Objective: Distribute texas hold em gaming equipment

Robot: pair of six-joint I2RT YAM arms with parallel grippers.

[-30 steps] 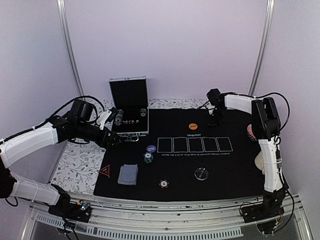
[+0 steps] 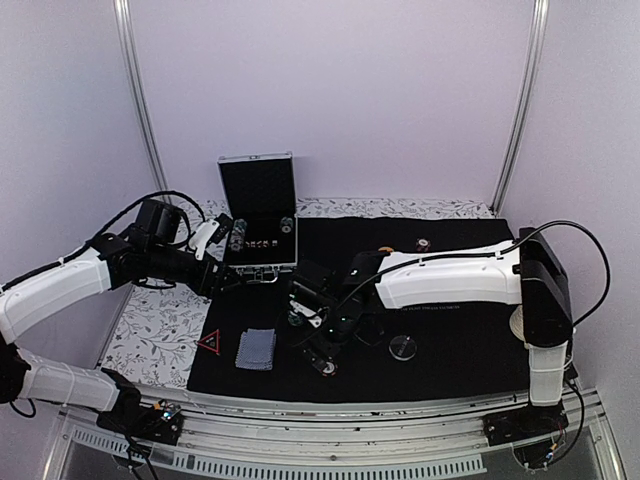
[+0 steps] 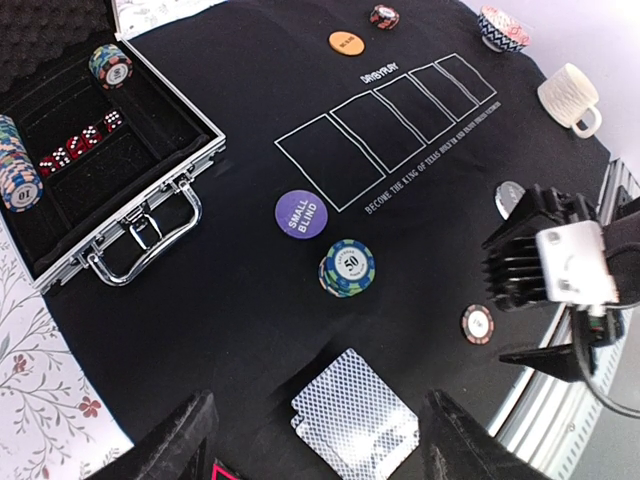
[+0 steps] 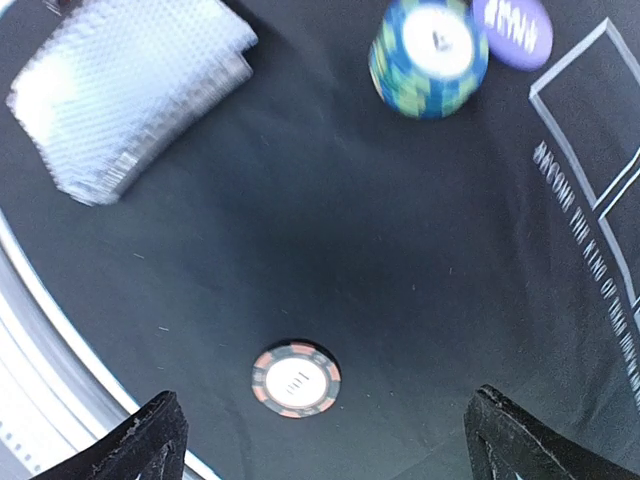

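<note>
My right gripper is open above the mat, and a grey-and-pink 100 chip lies just beyond its fingers. My left gripper also stands open, near the patterned card stack, with nothing held. Farther in the left wrist view are a blue-green stack of 50 chips and the purple small blind button. The open case at the left holds chip stacks and red dice. By the far edge, an orange button and a small chip stack rest on the mat.
A white mug and a patterned bowl stand at the mat's right side. A silvery disc lies right of the chip. In the top view my right arm covers most printed card boxes.
My right arm has swung from the far right, by the small chip stack, to the front middle over the 100 chip. That chip stack now shows uncovered. The left arm has stayed put.
</note>
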